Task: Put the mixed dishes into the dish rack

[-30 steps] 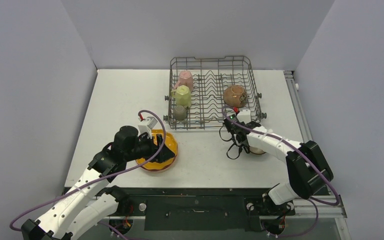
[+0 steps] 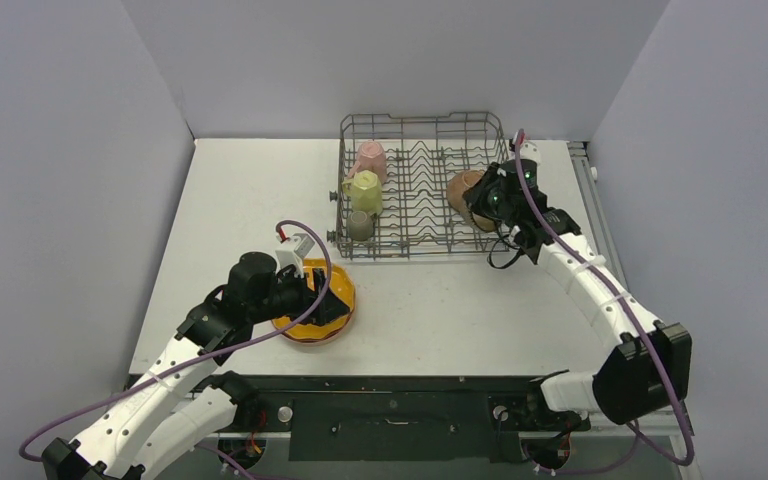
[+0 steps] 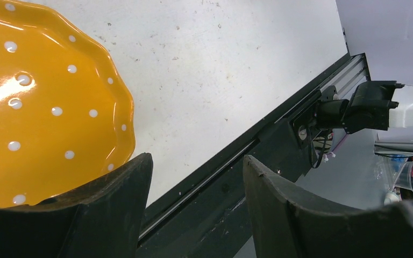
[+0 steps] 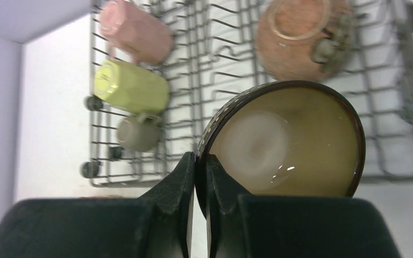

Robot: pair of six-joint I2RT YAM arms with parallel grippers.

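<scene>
Gripped at its rim, a beige bowl with a dark edge [image 4: 290,140] is in my right gripper, which is shut on it. In the top view that gripper [image 2: 480,198] is over the right side of the wire dish rack [image 2: 415,252], and the bowl is mostly hidden beneath it. A brown upturned bowl [image 4: 293,40] sits in the rack just beyond. My left gripper is open and empty, above the orange dotted plate [image 3: 43,113], which lies on a stack at the table's front left.
Along the rack's left side stand a pink mug [image 4: 140,32], a green mug [image 4: 137,88] and a small grey cup [image 4: 139,131]. The rack's middle rows are empty. White tabletop [image 2: 430,320] lies clear in front of the rack.
From in front of the rack, my right arm has travelled back and to the right with the beige bowl, until over the rack's right side. The left arm has stayed still.
</scene>
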